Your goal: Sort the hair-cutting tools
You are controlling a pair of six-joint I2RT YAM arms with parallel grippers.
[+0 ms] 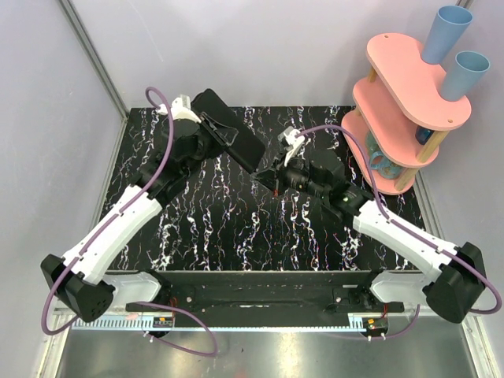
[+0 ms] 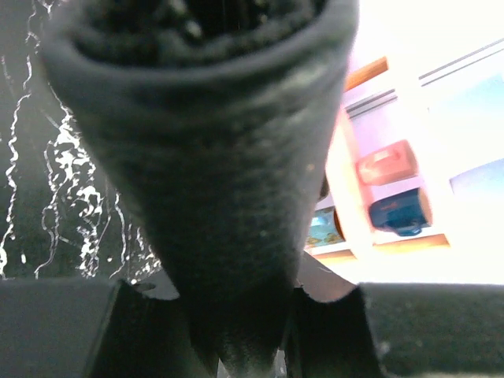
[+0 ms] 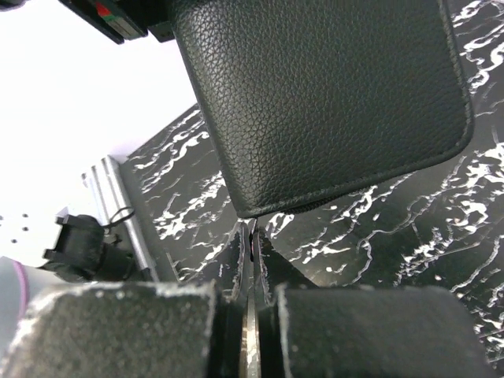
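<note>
A black leather case (image 1: 245,148) is held slanting above the table, its lower right end toward the middle. My left gripper (image 1: 224,132) is closed around it, and in the left wrist view the case (image 2: 213,181) rises between the fingers, hiding much of the scene. At the lower corner of the case (image 3: 331,94) is my right gripper, its fingertips together. Something thin and dark shows at the tips, just under the zipped edge; whether it is a zipper pull held there I cannot tell. Whatever is inside the case is hidden.
On the right stands a pink tiered shelf (image 1: 379,130) with two blue cups (image 1: 446,33) on top and mugs (image 2: 400,213) on its lower levels. The black marbled table (image 1: 236,228) is bare below and in front of the grippers.
</note>
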